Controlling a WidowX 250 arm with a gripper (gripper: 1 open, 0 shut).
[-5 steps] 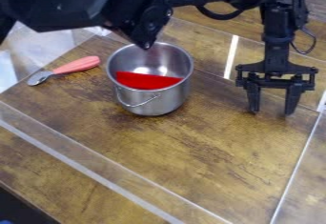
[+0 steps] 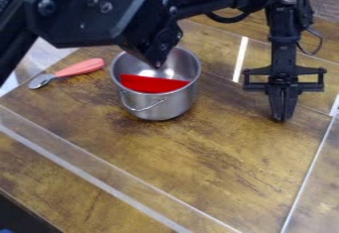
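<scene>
My black gripper (image 2: 281, 110) points down at the right side of the wooden table, its fingertips low at the tabletop and close together; whether anything lies between them I cannot tell. Left of it stands a steel pot (image 2: 157, 105) with a wire handle and something red (image 2: 151, 83) inside. A utensil with a pink handle (image 2: 79, 68) and metal head lies at the left edge.
The arm spans the top of the view above the pot. The middle and front of the wooden tabletop (image 2: 185, 168) are clear, with pale strips running across it.
Compared with one second ago, the fingertips have drawn closer together, and the gripper has shifted very slightly. The pot and utensil have not moved.
</scene>
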